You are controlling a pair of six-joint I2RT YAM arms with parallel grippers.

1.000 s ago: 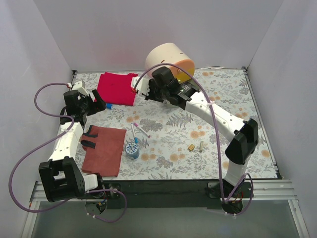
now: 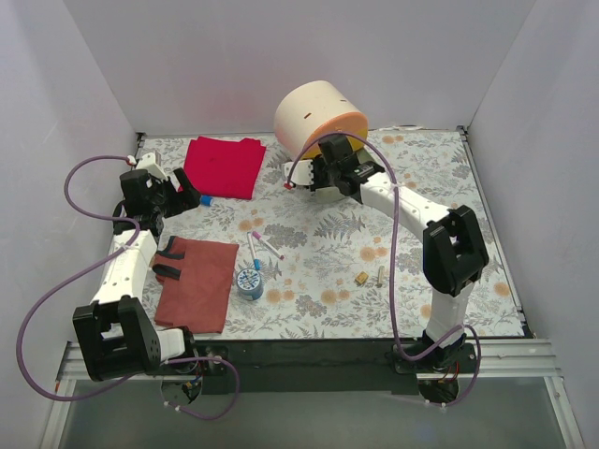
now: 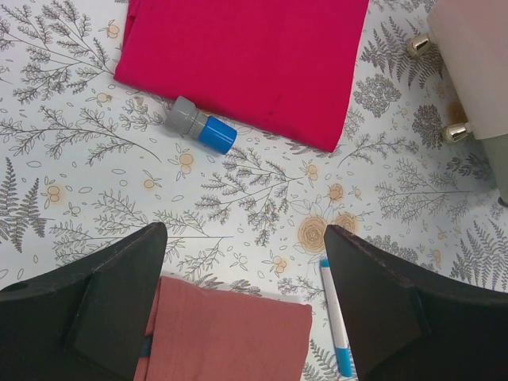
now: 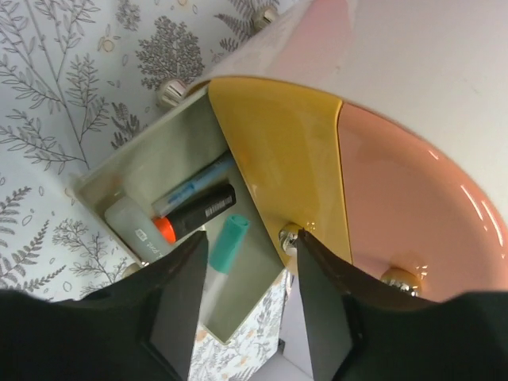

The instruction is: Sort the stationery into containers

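Observation:
The cream-and-orange rounded container [image 2: 314, 108] stands at the back with a tray-like drawer [image 4: 139, 163] out. Inside that drawer lie a black stick with an orange end [image 4: 202, 210], a clear stick with a grey cap [image 4: 136, 228], a bluish pen [image 4: 190, 184] and a teal-ended white stick [image 4: 228, 242]. Over it my right gripper stands partly open; its left finger hides part of the teal-ended stick, and I see nothing gripped. My left gripper is open and empty above the table, near a blue-and-grey glue stick [image 3: 200, 125]. Two markers, one blue-capped [image 2: 253, 251] and one pink-capped [image 2: 269, 246], lie mid-table.
A red cloth pouch [image 2: 225, 168] lies at the back left, a brown pouch [image 2: 198, 281] at the front left. Beside the latter sits a round blue tin [image 2: 250, 283]. A small yellow block [image 2: 361, 278] and a thin short piece [image 2: 380, 276] lie right of centre. The front right is clear.
My right arm has shifted rightward and back in the top view, bringing its gripper over the drawer. The left arm and the loose items have stayed in place.

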